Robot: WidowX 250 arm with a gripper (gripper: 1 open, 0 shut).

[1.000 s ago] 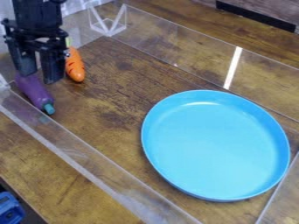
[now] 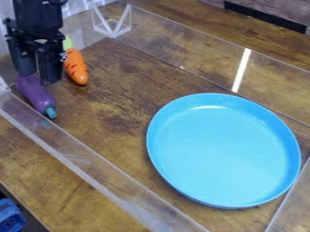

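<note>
My black gripper [image 2: 35, 56] hangs at the upper left, above a purple toy [image 2: 36, 95] shaped like an eggplant, which lies on the wooden surface. Beside it, to the right, lies an orange toy carrot [image 2: 75, 67] with a pale green top behind the gripper. The gripper's fingers point down; whether they are open or shut is unclear.
A large light blue plate [image 2: 223, 149] fills the right side. Clear plastic walls border the wooden area. A blue object [image 2: 7, 216] is at the lower left edge. The middle of the surface is free.
The gripper has shifted slightly, sitting a little further left than one second ago. The toys and plate look still.
</note>
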